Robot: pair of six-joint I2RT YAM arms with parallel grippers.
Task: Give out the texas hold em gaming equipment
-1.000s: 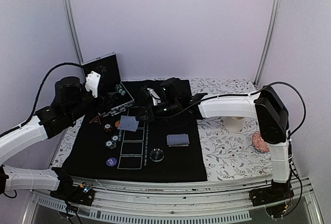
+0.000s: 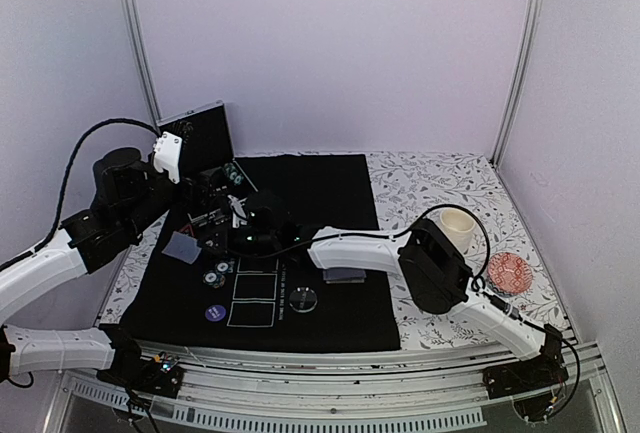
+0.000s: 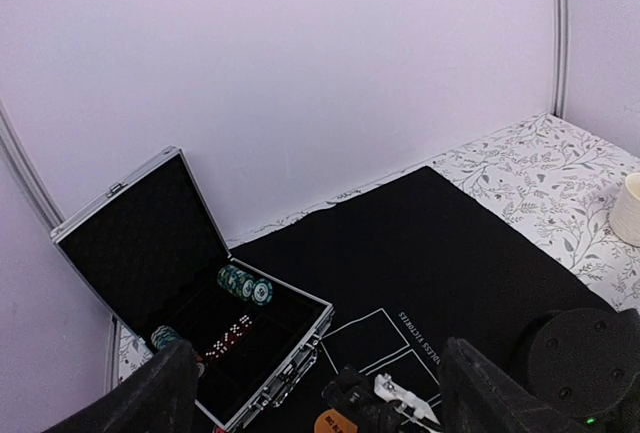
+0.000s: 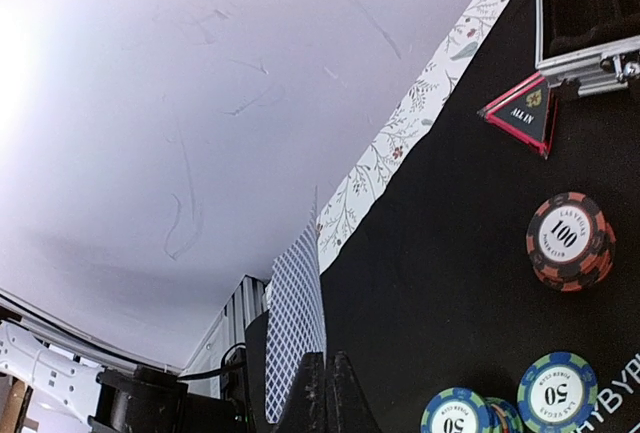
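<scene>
My right gripper [image 2: 214, 240] is shut on a thin playing card [image 2: 182, 246], held over the left side of the black mat. In the right wrist view the patterned card [image 4: 295, 328] juts out from the fingertips, seen nearly edge-on. My left gripper is open with nothing seen between its fingers, near the open chip case [image 3: 285, 386]. On the mat lie a stack of 100 chips [image 4: 567, 240], some 50 chips [image 4: 557, 393] and a triangular ALL IN marker [image 4: 525, 115]. The card deck [image 2: 344, 276] is partly covered by my right arm.
A purple chip [image 2: 215, 313] and a round clear piece [image 2: 303, 299] lie near the mat's front, beside printed card boxes [image 2: 251, 313]. A white cup [image 2: 457, 227] and a red patterned plate [image 2: 509, 273] stand at the right. The mat's back [image 2: 320, 178] is clear.
The right gripper has carried the card leftward and slightly toward the front, its arm now passing over the deck. The left arm has shifted only slightly.
</scene>
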